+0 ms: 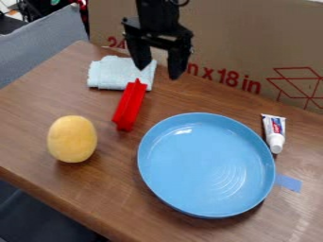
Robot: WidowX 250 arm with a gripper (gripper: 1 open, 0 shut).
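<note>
My black gripper (158,59) hangs at the top middle of the camera view, open, its two fingers apart above the back of the table with nothing seen between them. Below it to the left lies a folded white cloth (111,74). A long red object (128,106) lies in front of the cloth. A yellow rounded object (72,139) sits at the left front. A blue plate (206,165) takes up the right front, with a toothpaste tube (275,132) beside it on the right.
A cardboard box (252,43) stands along the back edge of the wooden table (51,104). A blue tape patch (289,182) is at the right. The table's left part is mostly clear, with a grey surface beyond its edge.
</note>
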